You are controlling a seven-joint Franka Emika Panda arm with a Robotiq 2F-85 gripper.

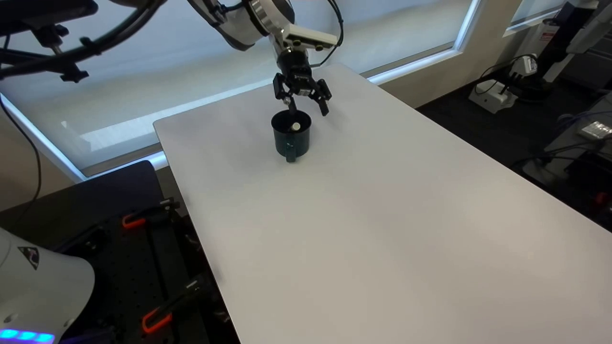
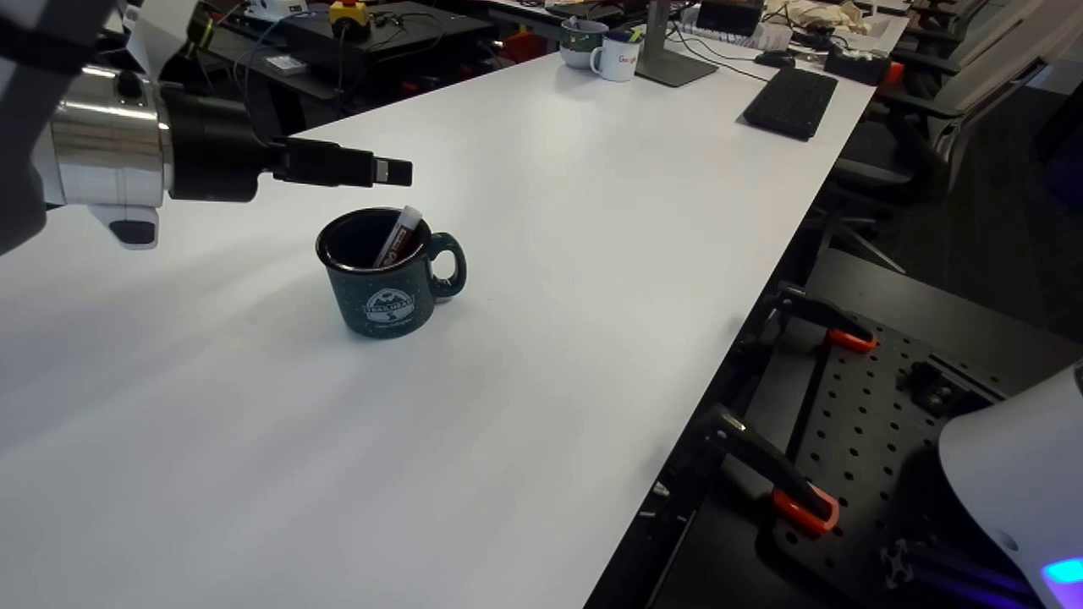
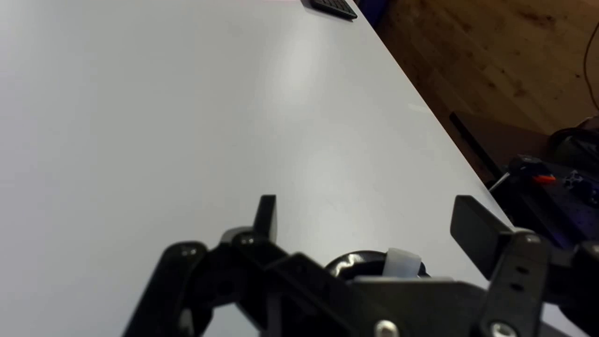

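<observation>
A dark green mug (image 1: pixel 282 143) stands upright on the white table, its handle facing the camera in exterior view 1. In exterior view 2 the same mug (image 2: pixel 357 301) shows a white emblem, and a white marker (image 2: pixel 398 235) leans inside it, its end poking above the rim. My gripper (image 1: pixel 308 109) is open beside and a little above the mug, on the side away from the handle. Nothing lies between its fingers. In the wrist view the gripper has its fingers wide apart; the marker's end (image 3: pixel 402 264) and part of the rim show behind its body.
Most of the white table (image 1: pixel 401 241) is bare. A white mug (image 2: pixel 616 57), a monitor stand and a keyboard (image 2: pixel 791 102) sit at the far end. Orange-tipped clamps (image 2: pixel 807 511) line the edge by the robot base. A window lies behind the arm.
</observation>
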